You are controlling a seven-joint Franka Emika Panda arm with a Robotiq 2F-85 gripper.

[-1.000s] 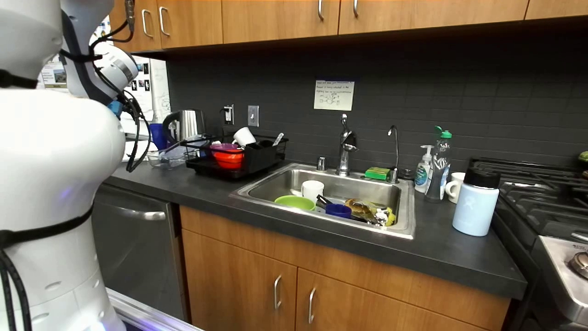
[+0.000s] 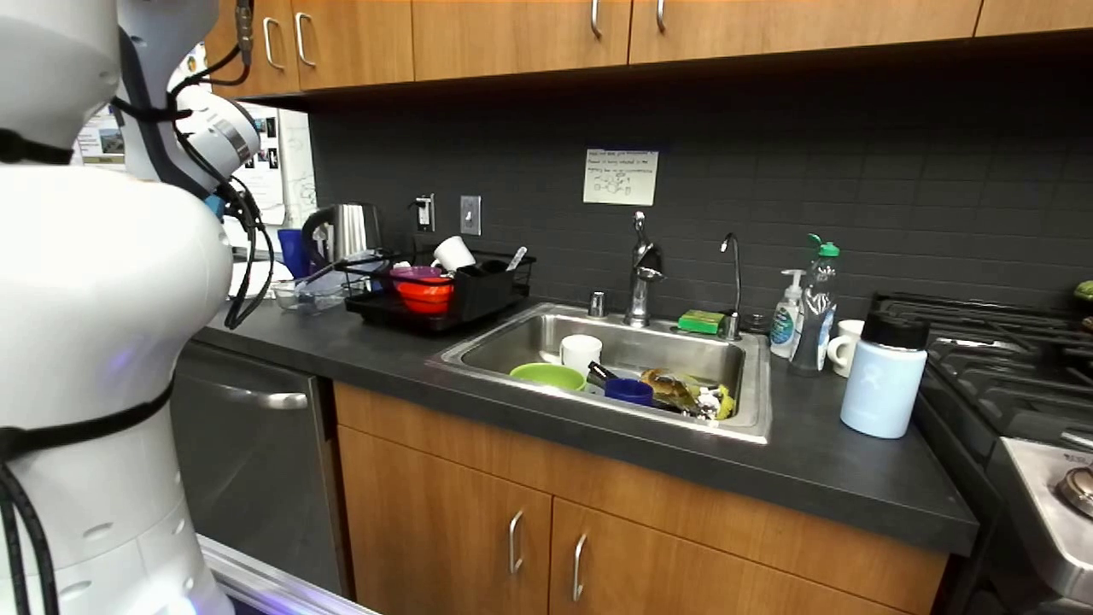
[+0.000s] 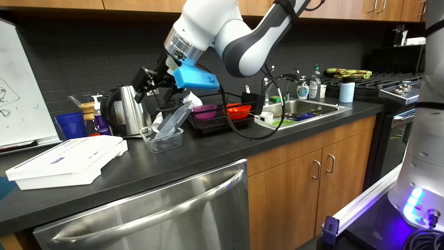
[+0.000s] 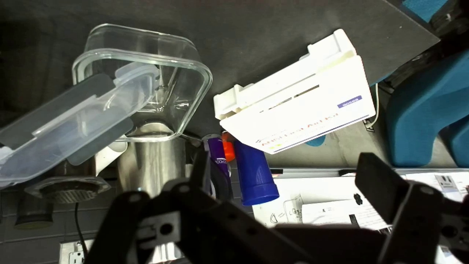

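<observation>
My gripper (image 3: 140,88) hangs above the counter near the kettle, its fingers wide apart in the wrist view with nothing between them. Below it, a clear glass container (image 3: 165,140) stands on the counter. Leaning in that container is a translucent lid (image 4: 101,112) with folded-out flaps. To its left in the second exterior view lies a white first aid kit box (image 3: 68,160). Behind these are a steel kettle (image 3: 132,109), a blue cup (image 3: 74,125) and a purple pump bottle (image 3: 102,123). In the first exterior view the gripper is hidden behind the arm.
A black dish rack (image 2: 482,295) holds a red bowl (image 2: 424,297) and a white mug (image 2: 453,253). The sink (image 2: 758,395) contains dishes. A light blue bottle (image 2: 883,384) stands near the stove. The counter's front strip is clear, with cabinets overhead.
In the first exterior view, the arm's wrist end has shifted very slightly to the right and its hanging cable has dropped a little. The counter objects have not moved.
</observation>
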